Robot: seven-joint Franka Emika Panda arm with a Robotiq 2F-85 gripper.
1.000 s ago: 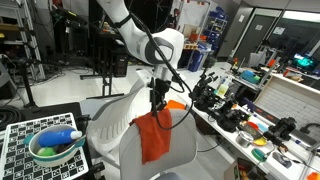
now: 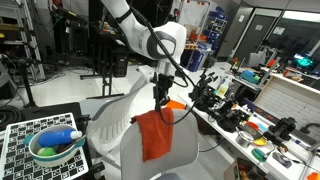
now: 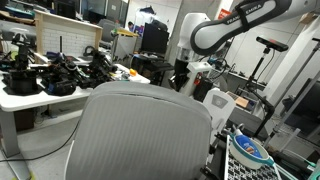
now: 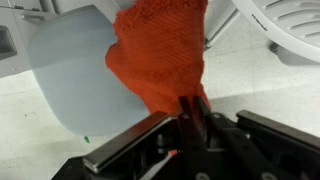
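A red-orange cloth [image 2: 155, 136] hangs draped over the backrest of a grey chair [image 2: 182, 148]. At the cloth's upper edge is my gripper [image 2: 160, 103], pointing down. In the wrist view the cloth [image 4: 165, 50] runs from the top of the picture down to my fingertips. There the gripper is shut on a fold of it, though the dark fingers hide the pinched part. In exterior view 2 the grey chair back [image 3: 140, 130] fills the foreground, and no cloth shows.
A white slatted chair [image 2: 112, 122] stands beside the grey one. To the left, a bowl [image 2: 55, 148] with several items sits near a checkered board [image 2: 15, 150]. A cluttered bench [image 2: 235, 110] runs along the right, with pale floor before it.
Arm and gripper look almost unmoved at the chair back. The cloth's left edge sits very slightly farther left than a second ago.
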